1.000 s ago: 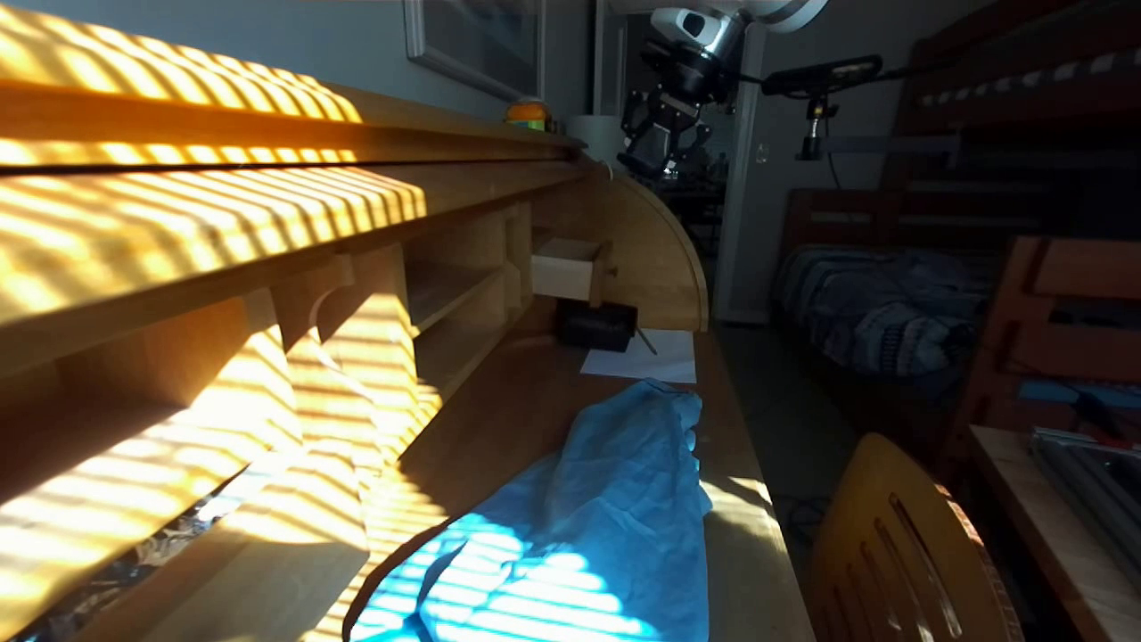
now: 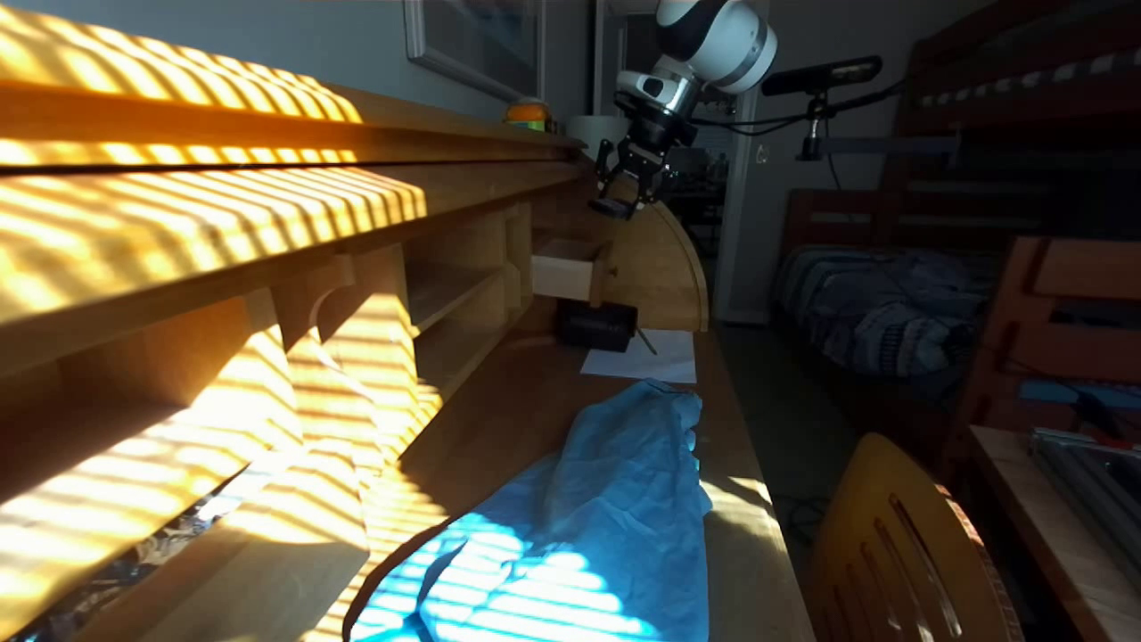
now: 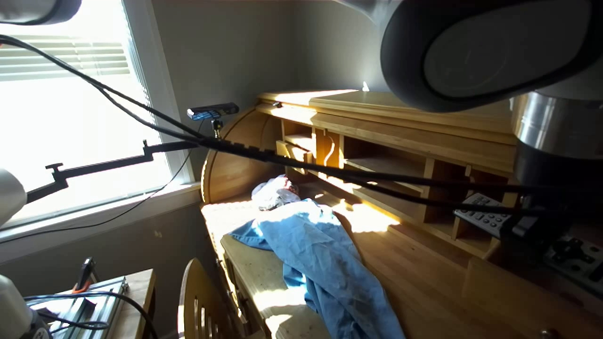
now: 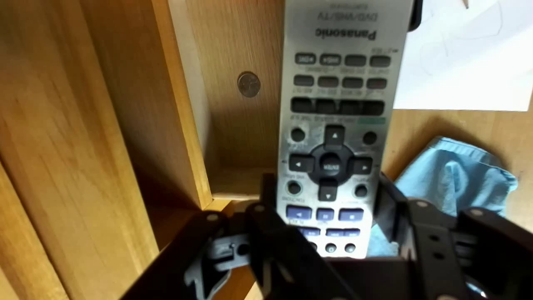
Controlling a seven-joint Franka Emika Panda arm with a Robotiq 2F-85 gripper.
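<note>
A silver Panasonic remote [image 4: 332, 120] with dark and bluish buttons is held between the black fingers of my gripper, which is shut across its width near one end. In exterior view 2, the remote [image 3: 480, 212] shows at the right, partly covered by the gripper. High over the far end of the desk is the gripper [image 2: 627, 191] in exterior view 1, above and slightly right of a pulled-out small drawer [image 2: 564, 269]. Seen from the wrist, the remote hangs over that drawer's side, and a coin [image 4: 248, 84] lies on the drawer's wooden bottom.
Blue cloth [image 2: 631, 471] covers much of the desk top. A black box [image 2: 595, 325] sits under the drawer, beside white paper [image 2: 669, 358] with a pencil. Shelves and cubbies [image 2: 455, 289] line the back; a curved side panel [image 2: 663, 262] closes the far end.
The gripper has moved left and somewhat down in exterior view 1, closer to the space above the drawer. Drawer, cloth and paper stay where they were.
</note>
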